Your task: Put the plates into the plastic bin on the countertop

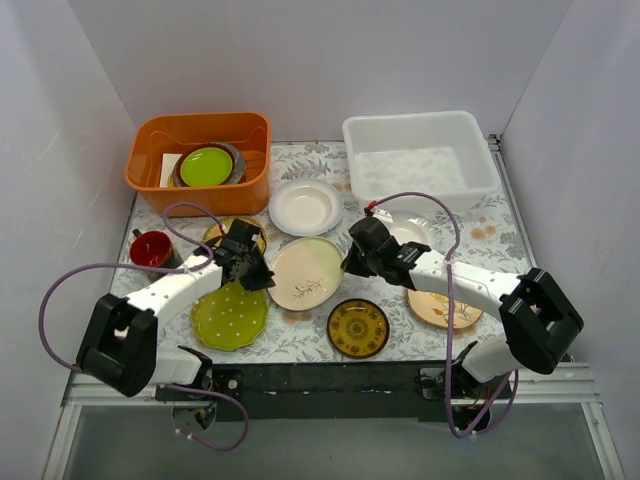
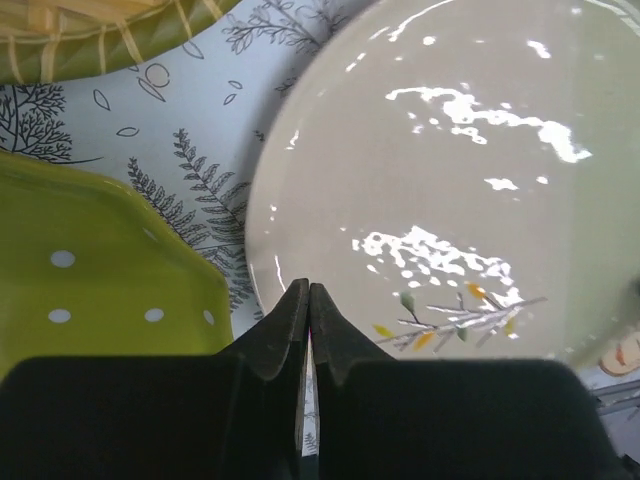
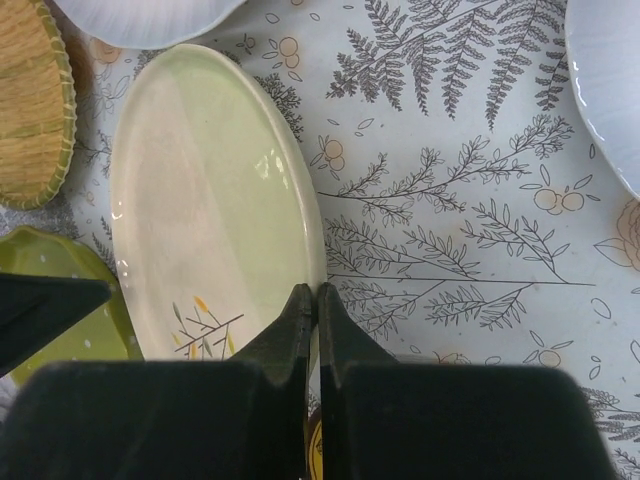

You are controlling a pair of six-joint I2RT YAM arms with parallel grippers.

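Note:
A cream-and-pale-green plate (image 1: pixel 305 271) sits mid-counter, raised and tilted in the right wrist view (image 3: pixel 210 190). My right gripper is shut on its right rim. My left gripper is shut at the plate's left edge, with nothing visible between its fingers. A green dotted plate (image 1: pixel 228 320) lies front left, a dark patterned plate (image 1: pixel 357 328) front centre, a white plate (image 1: pixel 305 205) behind, another white plate partly hidden under the right arm, and a peach plate (image 1: pixel 440 315) at right.
An orange bin (image 1: pixel 160 135) holding stacked plates stands back left; an empty white bin (image 1: pixel 420 160) stands back right. A red mug (image 1: pixel 150 248) and a yellow woven item (image 2: pixel 110 25) are at left.

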